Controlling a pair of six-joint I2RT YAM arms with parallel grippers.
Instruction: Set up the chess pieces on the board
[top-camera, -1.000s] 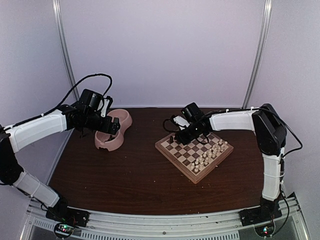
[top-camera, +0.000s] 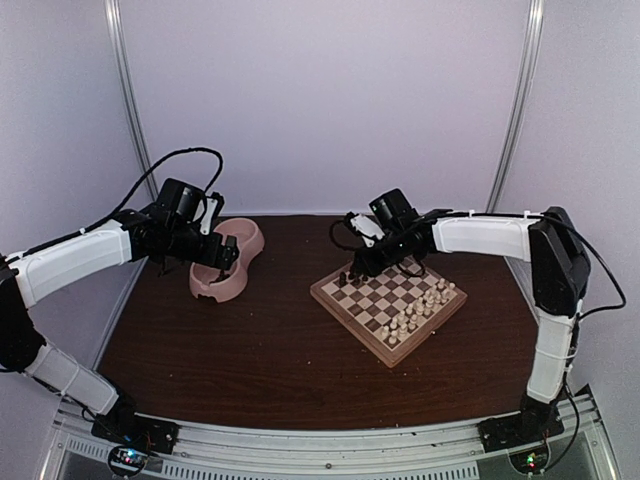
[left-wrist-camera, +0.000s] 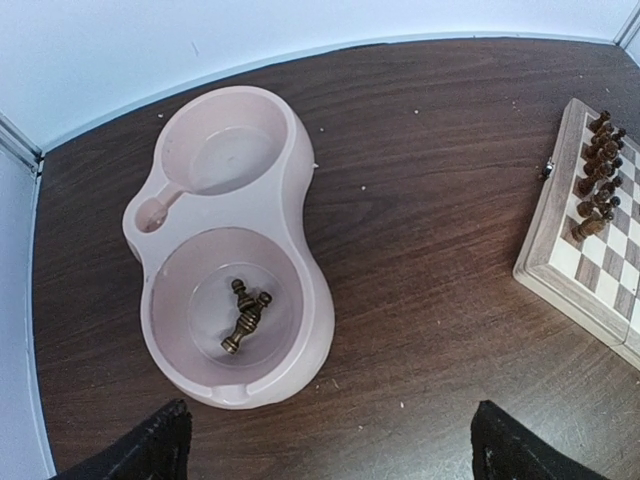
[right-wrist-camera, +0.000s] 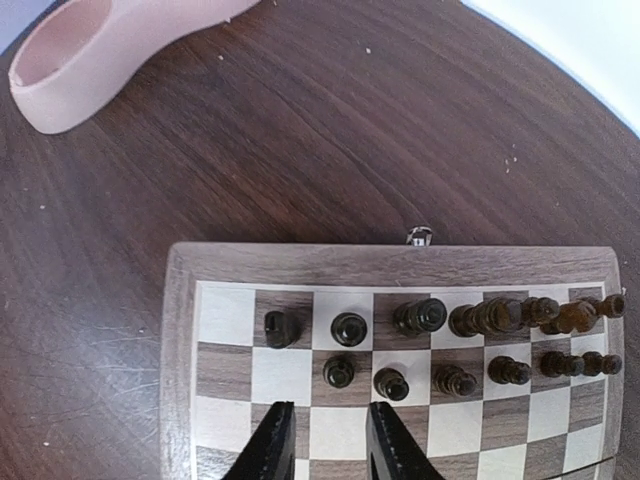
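The chessboard (top-camera: 350, 315) lies at the right of the table, with light pieces (top-camera: 410, 318) along its near right side. In the right wrist view, two rows of dark pieces (right-wrist-camera: 391, 384) stand along the far edge, the far row's left end being a dark piece (right-wrist-camera: 280, 330). Above the board, my right gripper has its fingers apart with nothing visible between them. A few dark pieces (left-wrist-camera: 246, 317) lie in the near bowl of the pink double dish (left-wrist-camera: 318, 320). Over that dish my left gripper stands wide open and empty.
The far bowl (left-wrist-camera: 235, 160) of the dish looks empty. Between dish and board the dark table (top-camera: 265, 340) is bare. A small metal clasp (right-wrist-camera: 419, 236) sticks out from the board's edge.
My right gripper has risen and shifted slightly back from the board, its arm lifting to the right. The left arm and the dish have stayed still.
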